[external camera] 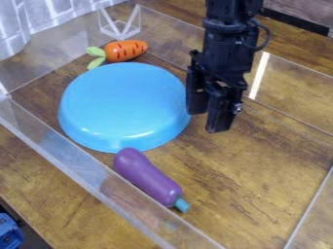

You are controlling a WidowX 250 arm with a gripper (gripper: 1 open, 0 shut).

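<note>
My black gripper (pixel 216 102) hangs at the upper middle, just right of a large upturned blue bowl or plate (pixel 120 105). A purple eggplant-like toy (pixel 146 175) with a teal tip lies on the wooden floor below the blue piece. An orange carrot toy (pixel 125 51) with green leaves lies at the upper left. Whether the gripper is open or shut is hard to make out.
Clear plastic walls (pixel 78 175) run along the left. A small blue object (pixel 8 233) sits outside at the lower left corner. The wooden floor (pixel 260 185) on the right is bare.
</note>
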